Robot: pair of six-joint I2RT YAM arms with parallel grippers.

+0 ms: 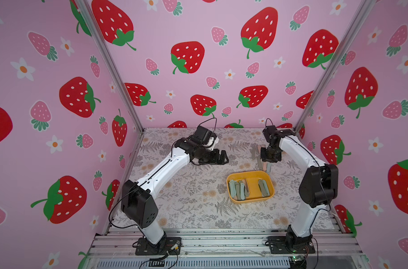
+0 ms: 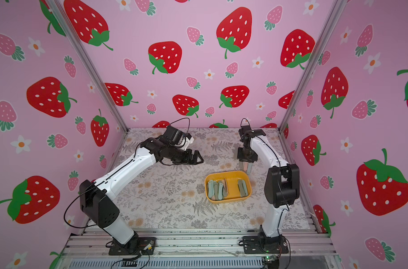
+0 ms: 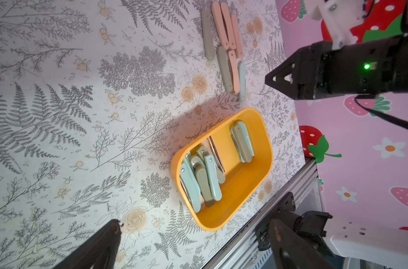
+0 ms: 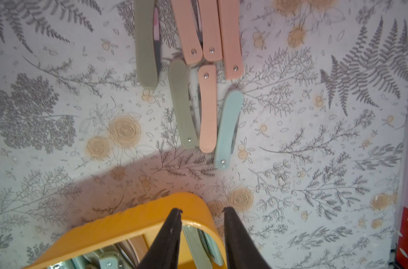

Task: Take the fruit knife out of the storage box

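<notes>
Folded fruit knives in green, grey-green and pink lie in the yellow storage box [image 3: 254, 188]. A cluster of several, with a light green knife [image 3: 213, 177] on top, fills its left end; a green pair [image 3: 243, 141] rests at the right end. More knives lie on the table behind the box, among them a pink knife [image 4: 208, 107] and a light green knife [image 4: 228, 127]. My right gripper hangs above the box's back rim, fingers apart, nothing held. My left gripper [image 1: 221, 157] is open and empty, above the table behind and left of the box.
The patterned table [image 3: 78, 148] is clear left of the box. A strawberry-print wall [image 2: 204, 67] stands behind the table, and a metal rail [image 1: 222, 237] runs along its front edge.
</notes>
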